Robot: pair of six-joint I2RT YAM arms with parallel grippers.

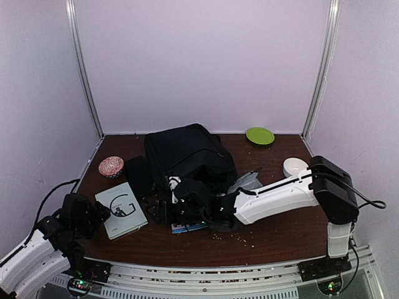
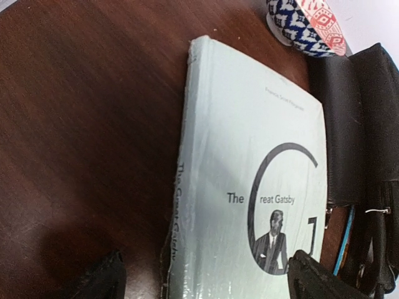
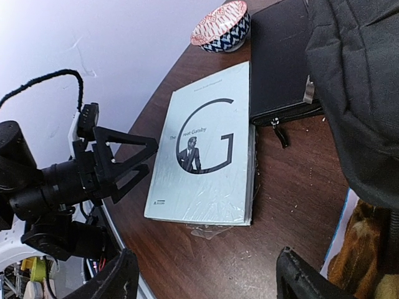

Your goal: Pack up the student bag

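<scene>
The white book with a big G (image 1: pixel 121 210) lies flat at the left of the table, its spine facing left in the left wrist view. Beside that spine my left gripper has its fingers apart, not visibly touching the book. My right gripper is open and empty, just right of the book and above the table. The black backpack (image 1: pixel 184 152) rests at the middle back, and its front is partly behind my right arm. Under that arm a picture book with brown animals (image 3: pixel 358 249) is mostly hidden.
A patterned bowl (image 1: pixel 111 166) and a black case (image 1: pixel 138 175) sit behind the white book. A grey pouch (image 1: pixel 249 182) is partly covered by my right arm. Farther right are a green plate (image 1: pixel 260 135) and a white bowl (image 1: pixel 293 166). Crumbs are scattered near the front.
</scene>
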